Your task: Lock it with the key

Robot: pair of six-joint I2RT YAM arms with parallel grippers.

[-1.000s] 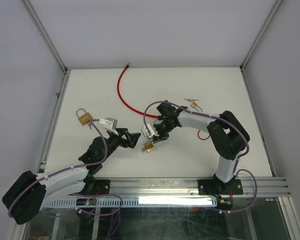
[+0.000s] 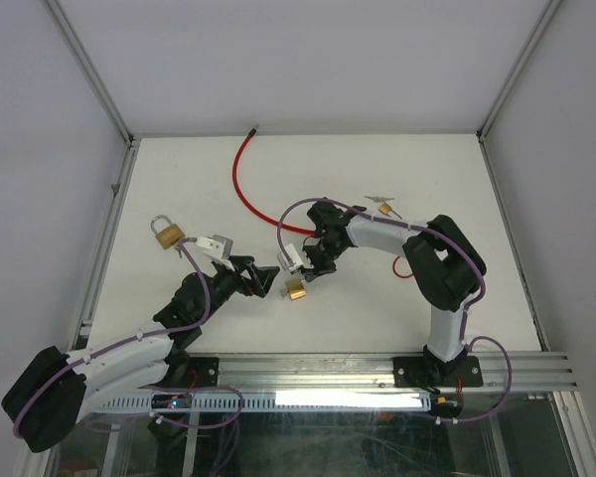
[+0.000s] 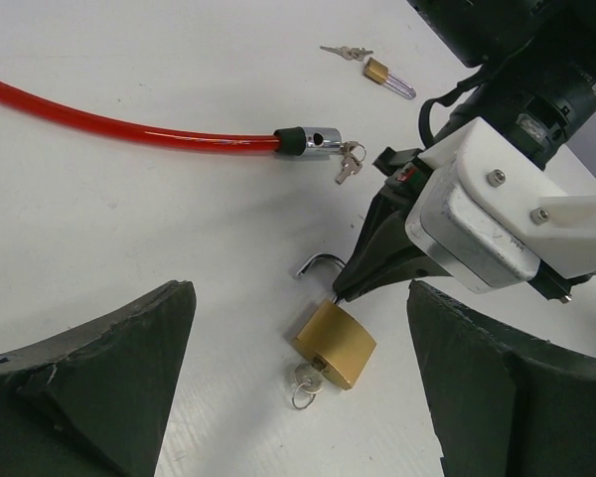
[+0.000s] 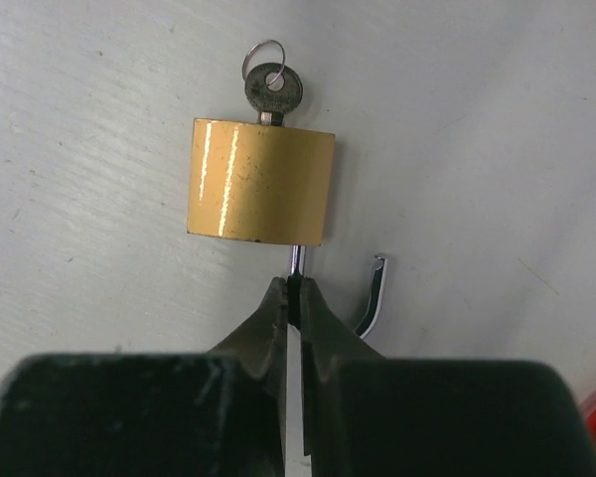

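A brass padlock (image 2: 296,289) (image 3: 334,343) (image 4: 260,181) lies on the white table, its shackle swung open, a key (image 3: 309,379) (image 4: 273,91) with a ring at its bottom end. My right gripper (image 2: 313,269) is shut at the shackle's straight leg beside the body, its tips over that leg; whether it grips it is hard to tell. My left gripper (image 2: 263,279) is open, left of the padlock, with nothing between its fingers.
A red cable lock (image 2: 240,186) (image 3: 179,140) curves behind. A larger padlock (image 2: 170,235) lies at left, a small padlock (image 2: 385,209) with keys at back right. A red loop is by the right arm.
My right gripper and arm have shifted slightly left and up in the top view, and the padlock has turned a little. The left arm is nearly still.
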